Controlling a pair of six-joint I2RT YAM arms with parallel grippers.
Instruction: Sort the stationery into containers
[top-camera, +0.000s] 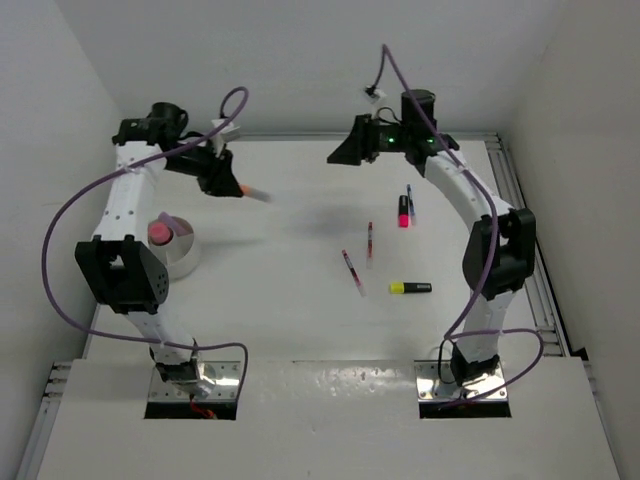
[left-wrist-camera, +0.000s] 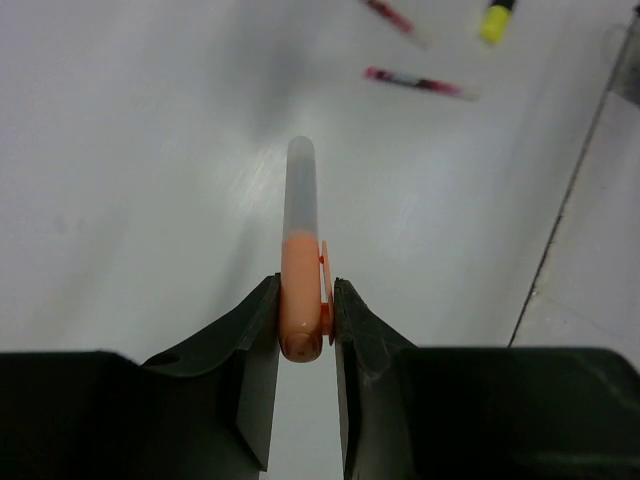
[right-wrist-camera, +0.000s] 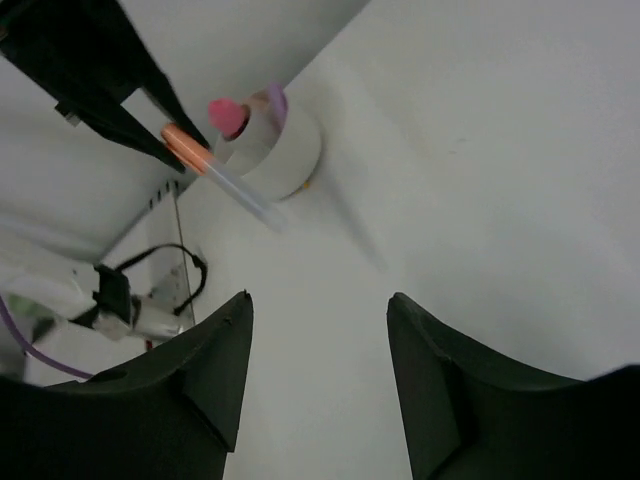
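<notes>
My left gripper is shut on an orange marker (left-wrist-camera: 300, 300) with a pale translucent end, held in the air right of the white container (top-camera: 184, 256), which holds a pink item (top-camera: 159, 232) and a purple one. My right gripper is over the upper middle of the table; in the right wrist view its fingers stand apart with nothing visible between them. On the right lie a pink highlighter (top-camera: 403, 210), a blue pen (top-camera: 411, 205), two red pens (top-camera: 353, 270) (top-camera: 370, 243) and a yellow highlighter (top-camera: 410, 288).
The white table (top-camera: 280, 310) is clear through its middle. Walls border it at left, back and right; metal rails run along its edges.
</notes>
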